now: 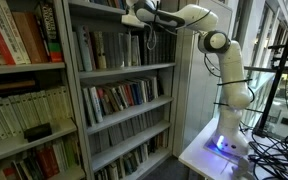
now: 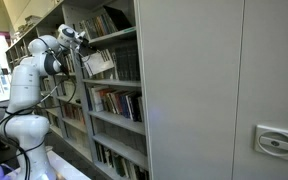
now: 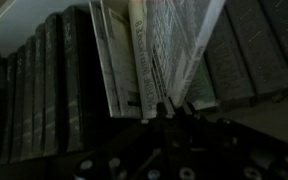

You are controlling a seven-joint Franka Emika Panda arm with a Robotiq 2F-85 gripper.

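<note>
In the wrist view a pale book (image 3: pixel 192 45) stands tilted out among its neighbours, its lower corner down at my gripper. The fingers look shut on that corner, though the picture is dark and the fingertips are hard to make out. Left of it are thinner light-coloured volumes (image 3: pixel 124 65), close together. From outside, my gripper (image 1: pixel 134 20) is high at the front of the tall bookcase (image 1: pixel 76 90), near its upper shelves. The second exterior view has the gripper (image 2: pixel 81 40) small, beside the upper books.
Dark matching volumes (image 3: pixel 49 90) fill the shelf to the left, and more dark books (image 3: pixel 246 45) stand to the right. Lower shelves hold rows of books (image 1: pixel 124 97) with some bare board. The arm's base (image 1: pixel 232 125) is on a white table (image 1: pixel 206 158); cables lie beyond.
</note>
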